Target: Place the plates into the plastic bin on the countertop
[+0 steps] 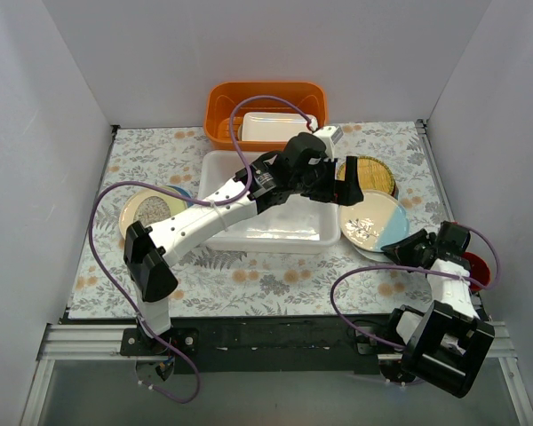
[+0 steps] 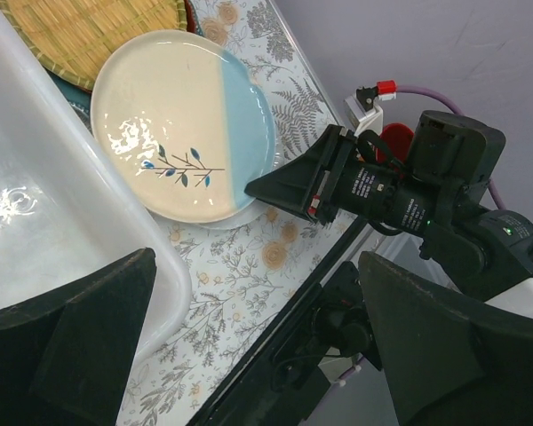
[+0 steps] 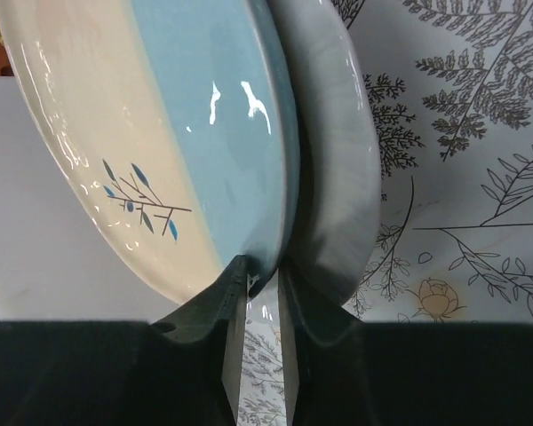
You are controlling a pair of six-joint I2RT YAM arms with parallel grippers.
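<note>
A cream-and-blue plate [image 1: 369, 217] lies to the right of the white plastic bin [image 1: 289, 244], over a pale plate [image 3: 346, 177]. In the right wrist view, the upper plate's blue edge is tilted up, leaving a gap above the lower one. My right gripper has its narrow fingertips close together on either side of that blue rim. Above the bin's right side hangs my left gripper [image 1: 345, 185]; its broad fingers [image 2: 80, 346] are wide apart with nothing between them.
A woven yellow plate [image 1: 373, 173] sits behind the cream-and-blue one. More plates [image 1: 151, 211] lie left of the bin. An orange basket [image 1: 220, 111] holding a white tray [image 1: 271, 127] stands at the back. Bare countertop [image 1: 249, 288] shows in front of the bin.
</note>
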